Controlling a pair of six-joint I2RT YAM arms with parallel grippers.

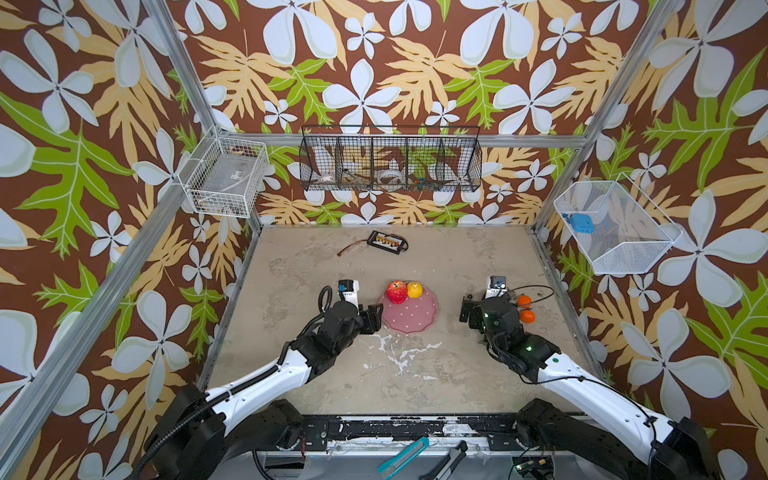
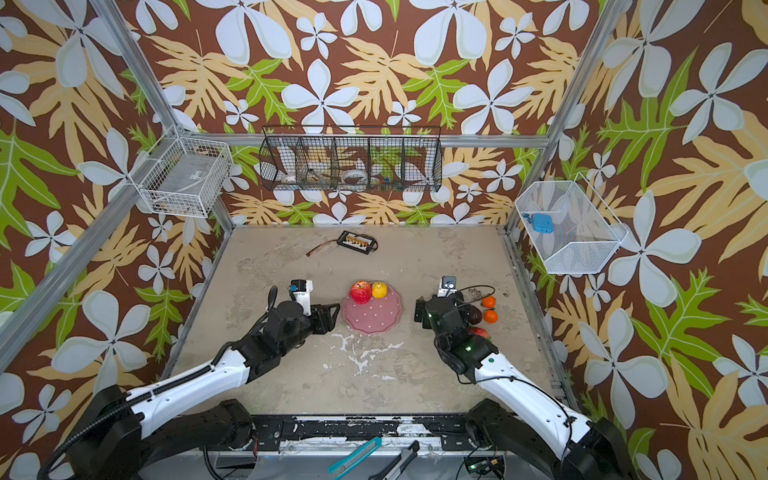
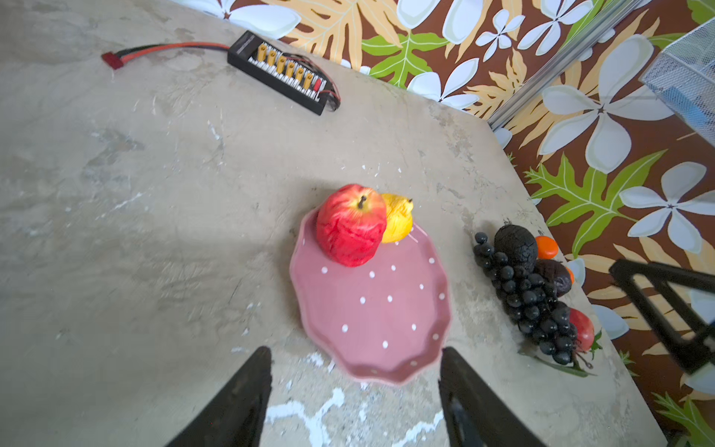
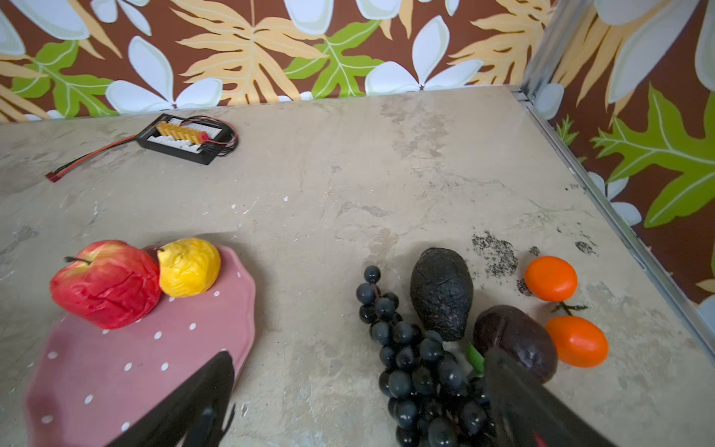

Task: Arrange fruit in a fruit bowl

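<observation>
On the pink dotted plate [image 3: 372,320] rest a red apple [image 3: 351,227] and a yellow fruit [image 3: 397,217], side by side at its far edge. My left gripper hovers at the plate's near left side, fingers spread and nothing between them. Wide open and empty, my right gripper is above the table right of the plate. Below it in the right wrist view lie black grapes [image 4: 417,372], a dark avocado [image 4: 442,292], a dark purple fruit [image 4: 515,340] and orange fruits [image 4: 551,278]. Part of a red fruit [image 3: 582,327] shows beside the grapes.
A black connector board [image 1: 387,241] with a cable lies at the back of the table. Wire baskets [image 1: 390,164] hang on the back wall, with white ones [image 1: 228,176] at left and right. Bare table surrounds the plate.
</observation>
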